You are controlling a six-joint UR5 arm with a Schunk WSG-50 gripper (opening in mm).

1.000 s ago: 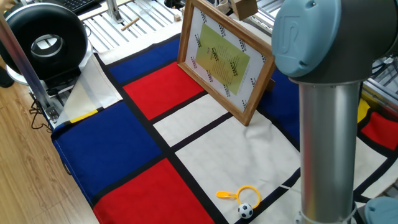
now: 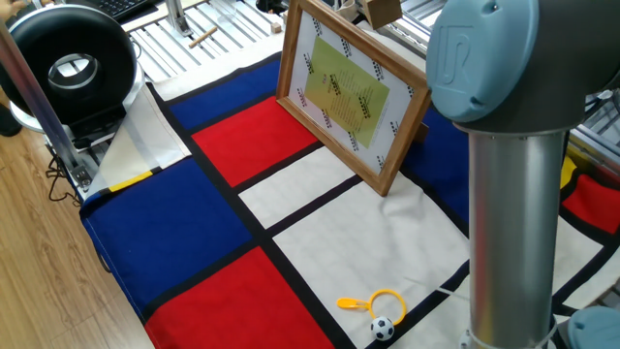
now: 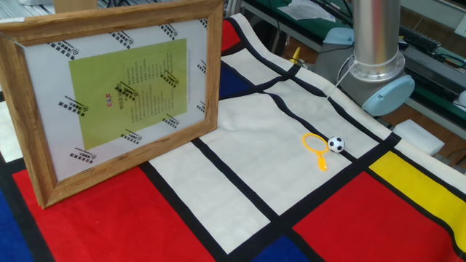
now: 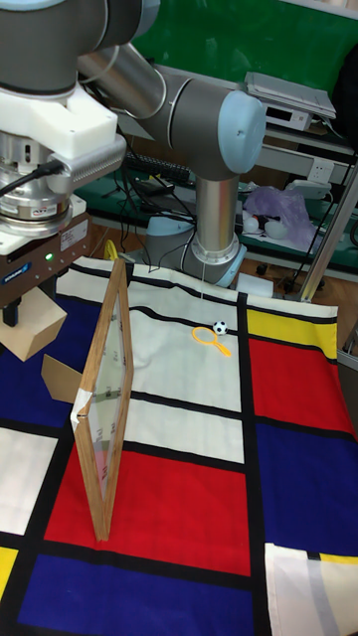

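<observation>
In exterior view 3 my gripper (image 4: 23,305) is at the left edge, partly cut off by the frame. A brown cardboard block (image 4: 32,324) hangs tilted beneath it, and the gripper looks shut on it, with one dark finger (image 4: 11,314) showing. The same block (image 2: 382,12) appears at the top of exterior view 1, behind the picture frame. That wooden picture frame (image 2: 381,181) stands upright on the patterned cloth, holding a green-and-white sheet (image 3: 131,91). A brown support flap (image 4: 62,377) sticks out behind it.
A yellow ring with a handle (image 3: 322,161) and a small football (image 3: 336,144) lie together on a white patch. A round black object (image 2: 107,58) stands beyond the cloth's edge. Red and blue patches nearby are clear.
The arm's blue-capped joint and grey column have shifted slightly right in exterior view 1 since a second ago. The picture frame, ring and ball have stayed put.
</observation>
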